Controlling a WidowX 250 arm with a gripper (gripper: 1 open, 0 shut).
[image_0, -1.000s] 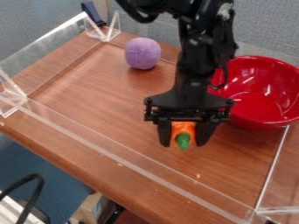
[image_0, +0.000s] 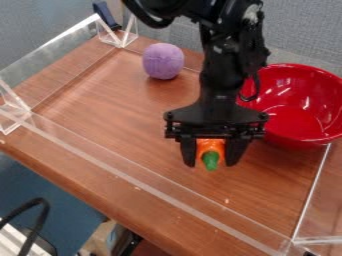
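A black gripper (image_0: 210, 152) points down over the wooden table (image_0: 120, 170) at the centre, its fingers either side of a small orange object with a green tip (image_0: 210, 160), probably a toy carrot. Whether the fingers press on it or stand slightly apart from it is hard to tell. A red bowl (image_0: 297, 100) sits behind the gripper on the right.
A purple ball (image_0: 163, 60) rests at the back left. Clear plastic walls (image_0: 27, 110) edge the table. The left and front of the table are otherwise clear. A black cable (image_0: 30, 220) lies off the table at lower left.
The arm and gripper have shifted very slightly around the orange and green object. The other things look unchanged.
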